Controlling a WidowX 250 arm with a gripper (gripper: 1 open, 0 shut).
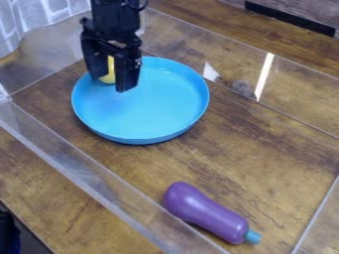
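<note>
My gripper (110, 73) hangs over the left back part of a blue plate (153, 114), its dark fingers apart and pointing down. A yellow object (109, 65) sits at the plate's back left, partly hidden behind and between the fingers; whether the fingers touch it is unclear. A purple toy eggplant (205, 211) with a teal tip lies on the wooden table at the lower right, apart from the plate.
The wooden table (265, 129) is clear to the right of the plate and between it and the eggplant. Clear plastic walls run along the left and right edges of the view.
</note>
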